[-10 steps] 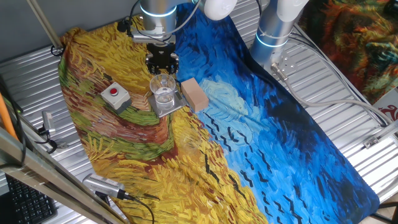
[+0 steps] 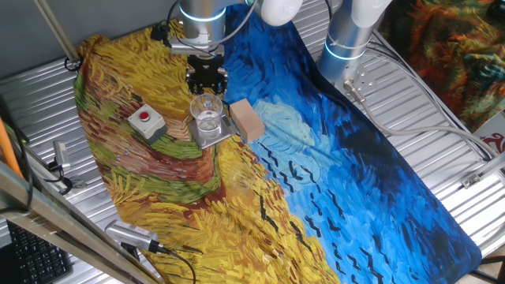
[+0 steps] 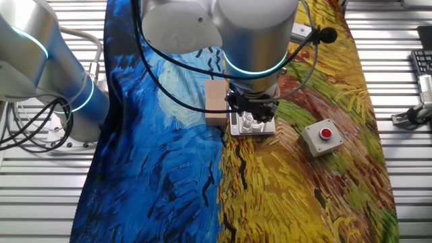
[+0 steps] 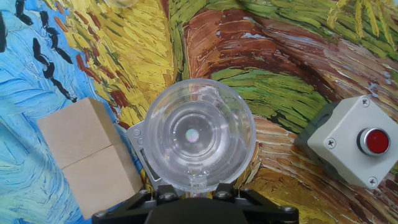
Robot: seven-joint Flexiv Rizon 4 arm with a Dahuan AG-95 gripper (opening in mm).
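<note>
A clear, empty-looking cup [image 4: 200,134] shows from above in the wrist view, its handle [image 4: 198,180] pointing toward my gripper. The gripper's two dark fingers [image 4: 166,191] stand apart, one on each side of the handle; contact with it cannot be made out. In exterior view 1 the cup [image 2: 207,118] appears upright on a small silver scale [image 2: 213,141], with the open gripper [image 2: 207,88] just behind it. From exterior view 2 the arm covers much of the cup, leaving part of the scale [image 3: 268,126] visible.
A light brown block [image 2: 247,120] lies close beside the scale. On the other side is a grey box with a red button [image 2: 145,120]. The painted cloth toward the front is clear. The arm's base [image 2: 347,43] stands at the back right.
My gripper and arm have shifted very slightly in exterior view 1. The cup, scale, block and button box have stayed where they were.
</note>
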